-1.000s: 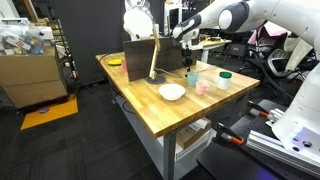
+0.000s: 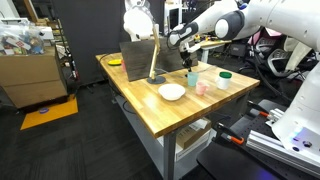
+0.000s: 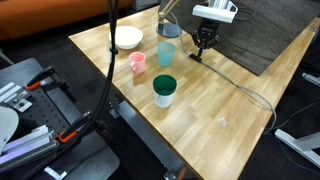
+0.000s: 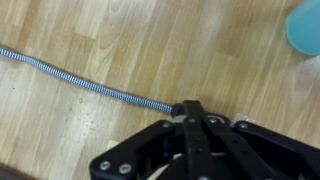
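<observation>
Low over the wooden table, my gripper [image 3: 200, 58] is shut and points downward. A grey ribbed cable [image 4: 90, 85] crosses the wrist view from the left edge and meets the fingertips of the gripper; whether it is pinched between them I cannot tell. In the second exterior view the cable [image 3: 245, 88] trails away from the gripper across the tabletop. A teal cup [image 4: 306, 27] stands apart from the gripper, at the wrist view's upper right.
Near the teal cup stand a pink mug [image 3: 137, 64], a white cup with a green inside [image 3: 164, 92] and a white bowl [image 3: 128, 38]. A lamp [image 2: 155, 62] and dark panel [image 3: 255, 28] border the work area. Bare tabletop [image 3: 215, 125] lies past the green-lined cup.
The arm has barely shifted, and the gripper stays low near the same spot. The cups and bowl have not moved.
</observation>
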